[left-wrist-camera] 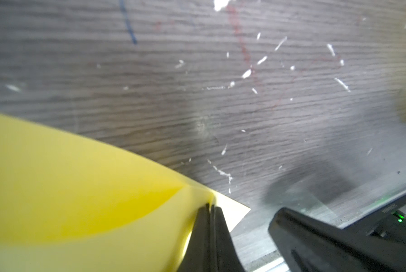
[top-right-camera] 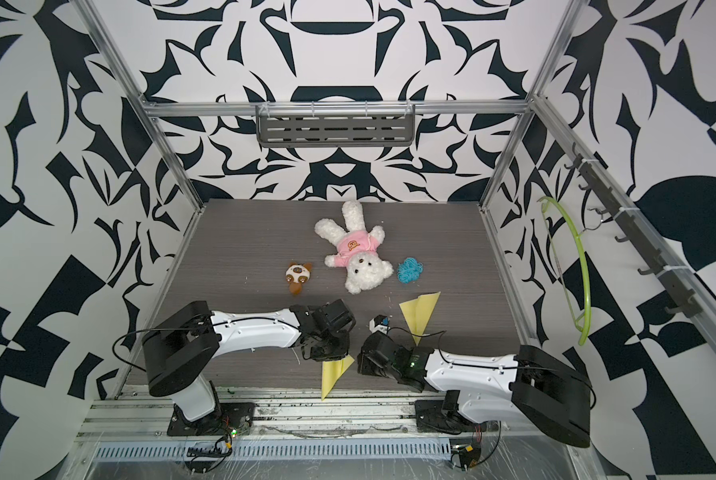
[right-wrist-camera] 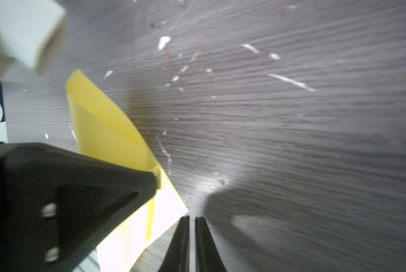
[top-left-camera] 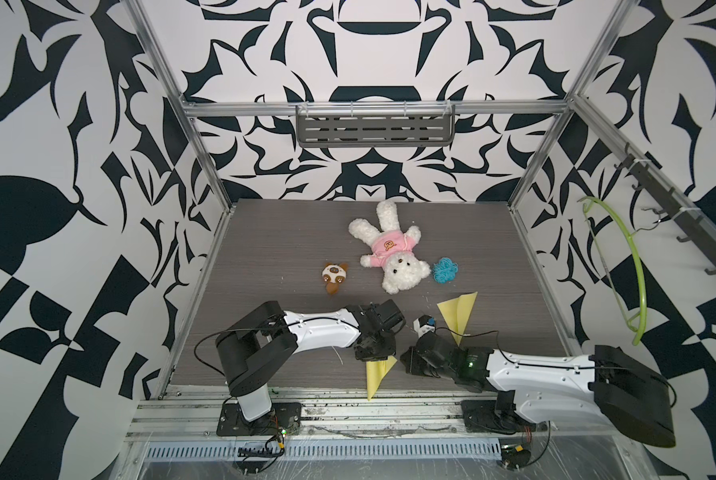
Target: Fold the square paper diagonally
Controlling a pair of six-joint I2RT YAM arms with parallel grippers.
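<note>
Near the front edge lies a yellow paper [top-left-camera: 377, 376], folded over, with a raised flap and a pointed corner at the right in the left wrist view. My left gripper is shut, its tips pressing on the folded paper [left-wrist-camera: 98, 195] near that corner; whether paper is pinched between them is unclear. My right gripper is shut with nothing seen between its fingers, just right of the paper's corner over bare tabletop. A second yellow paper [top-left-camera: 457, 308] lies behind the right arm, partly hidden.
A white teddy bear [top-left-camera: 401, 268] in pink lies at the middle back, with a brown toy [top-left-camera: 334, 278] to its left and a blue knotted ball [top-left-camera: 445, 269] to its right. The back left of the table [top-left-camera: 270, 232] is clear.
</note>
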